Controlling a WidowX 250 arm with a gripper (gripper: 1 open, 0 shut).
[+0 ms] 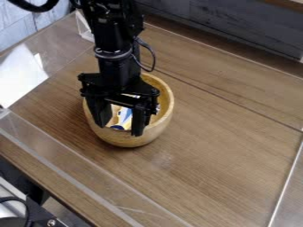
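A wooden bowl (151,135) stands on the wooden table toward the left of the middle. My black gripper (122,113) hangs right over it, its fingers open and reaching down to about the rim. Behind and between the fingers, a small white, blue and yellow item (120,121) shows inside the bowl, partly hidden by the gripper.
The table (225,151) is bare to the right and front. A white sheet (17,71) lies at the left edge, and a grey wall (225,35) runs along the back. Clear strips run along the near left and right edges.
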